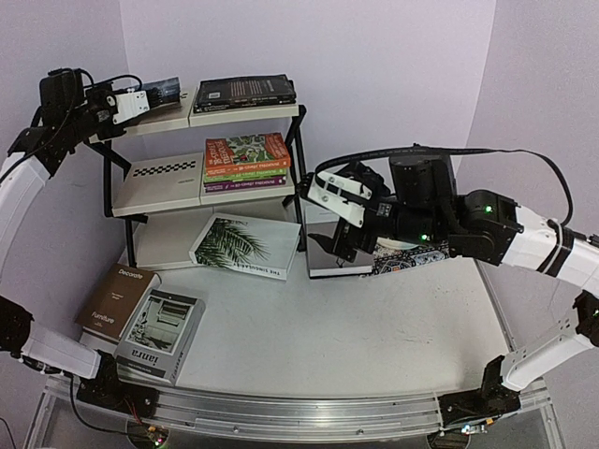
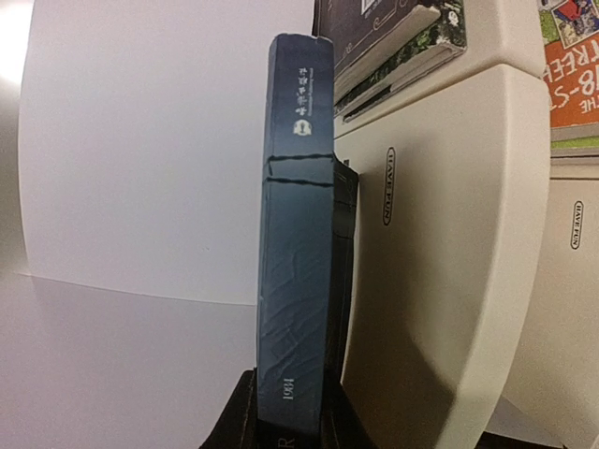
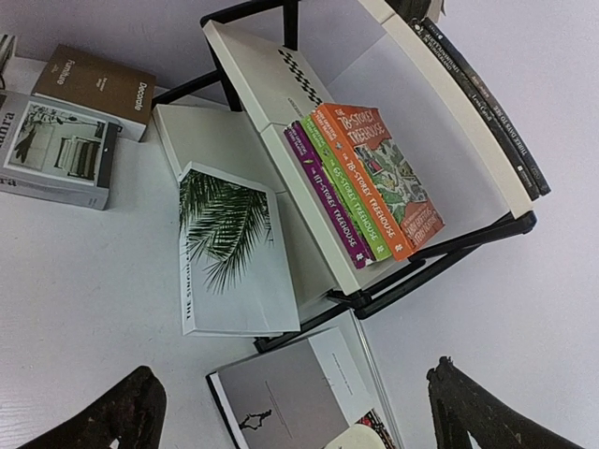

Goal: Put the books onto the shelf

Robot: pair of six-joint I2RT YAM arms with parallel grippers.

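My left gripper is shut on a blue book [image 2: 296,253], held spine toward the camera beside the left board of the top shelf [image 2: 440,262]; in the top view it is at the upper left. Dark books [image 1: 243,91] lie on the top shelf's right board. Treehouse books [image 1: 245,164] lie on the middle shelf. A palm-cover book [image 1: 245,245] rests at the bottom shelf. Brown [image 1: 117,299] and grey [image 1: 161,332] books lie at the front left. My right gripper hangs open over the right of the table.
The middle shelf's left board [image 1: 154,182] is clear. A grey book [image 3: 290,393] lies under the right gripper, with patterned items beside it. The table's front middle is free. Walls close in at the back and sides.
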